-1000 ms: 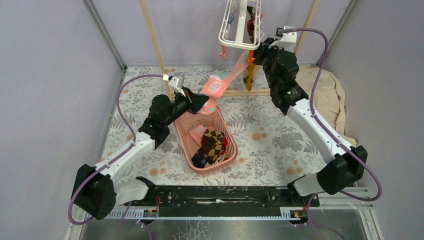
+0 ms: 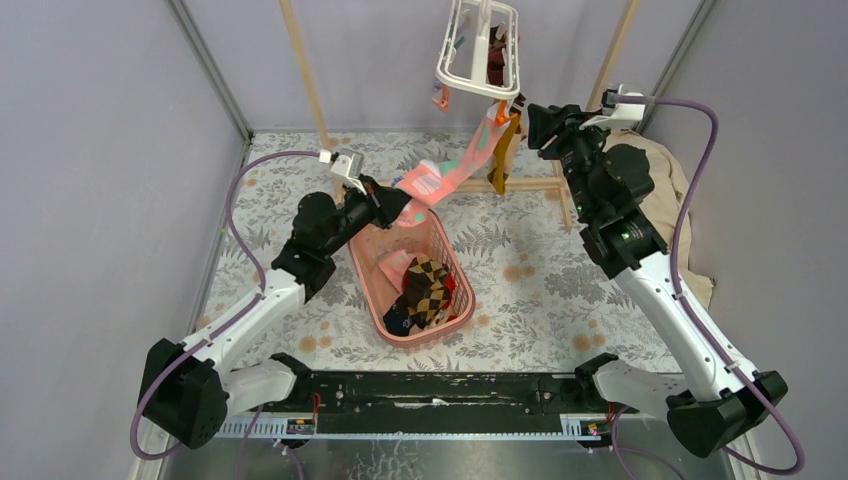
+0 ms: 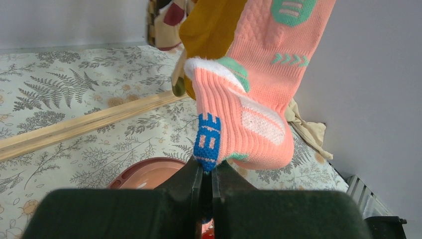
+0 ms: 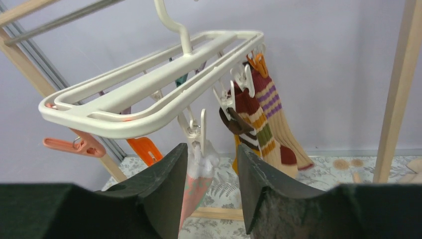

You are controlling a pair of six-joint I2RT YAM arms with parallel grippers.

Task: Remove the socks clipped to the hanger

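A pink sock with white and green patches stretches slantwise from the white hanger down to my left gripper. That gripper is shut on the sock's blue-marked end, seen close up in the left wrist view. In the right wrist view, a white clip still grips the top of the pink sock. My right gripper stands open, its fingers on either side of that sock in this view; whether they are around it or short of it I cannot tell. Striped socks hang from clips farther back.
Below my left gripper, a pink basket on the patterned floor holds several socks. A mustard sock hangs by the pink one. Wooden bars frame the hanger, and beige cloth lies at the right.
My right gripper has drawn back to the right, away from the hanger's front corner. My left gripper moved slightly left, keeping the sock.
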